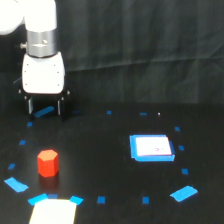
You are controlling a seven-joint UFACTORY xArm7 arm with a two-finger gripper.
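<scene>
A small red block (48, 163) with a hexagonal outline stands on the black table at the lower left. My gripper (45, 107) hangs pointing down at the upper left, behind the block and apart from it. Its two dark fingers are spread wide, and nothing shows between them except a blue tape strip on the table beyond. On the right lies a white rectangle on a blue base (153, 147). At the bottom edge is a pale, cream-coloured square (53, 212), cut off by the frame and bordered with blue.
Blue tape pieces mark the table, among them a strip (184, 193) at the lower right and another (15, 185) at the left. Between the red block and the blue-based rectangle the table is clear. A dark curtain (140, 50) hangs behind.
</scene>
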